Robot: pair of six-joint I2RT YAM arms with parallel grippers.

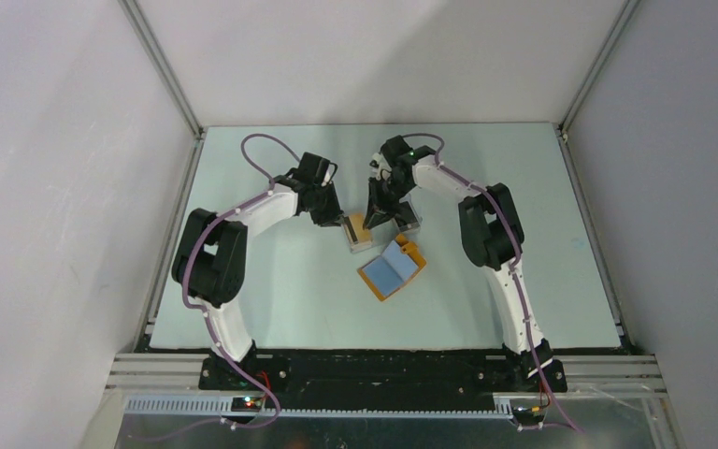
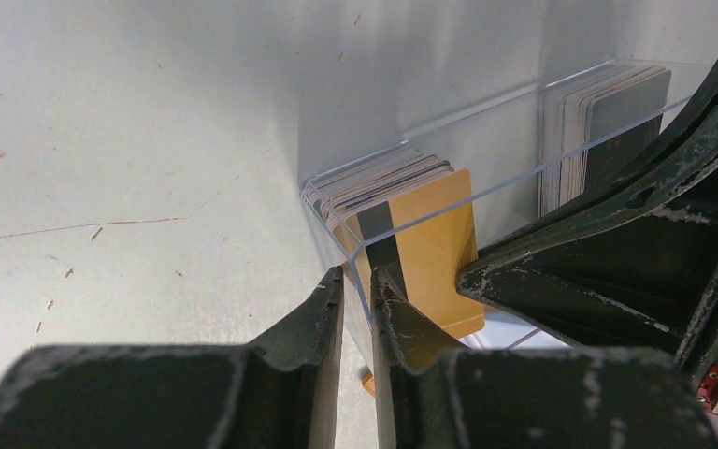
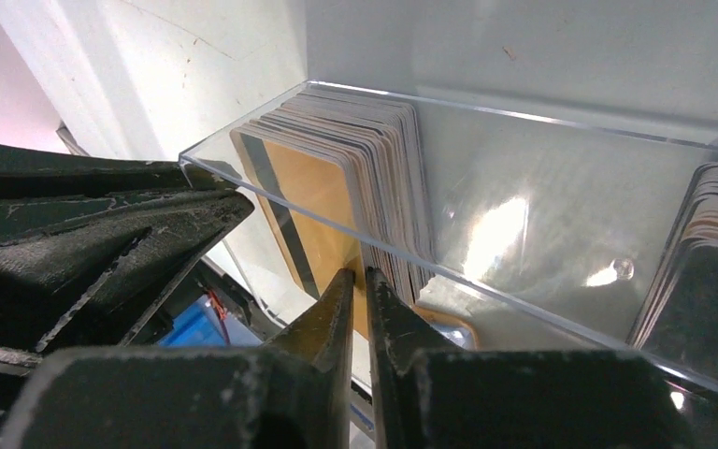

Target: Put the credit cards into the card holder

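A clear box (image 1: 363, 249) holds two stacks of cards, the nearer one topped by a gold card (image 2: 437, 251) with a dark stripe. My left gripper is shut on the box's clear corner wall. Beside the gold card's edge, my right gripper has its fingers close together, with a narrow strip of gold between them; whether they pinch a card cannot be made out. In the left wrist view the right gripper's black finger (image 2: 524, 271) touches or nearly touches the card. The tan card holder (image 1: 392, 267) lies spread with pale blue inside.
A second stack of grey cards sits in the box's other compartment, also visible as dark cards (image 3: 710, 290) in the right wrist view. The table (image 1: 280, 299) is clear to the left and right.
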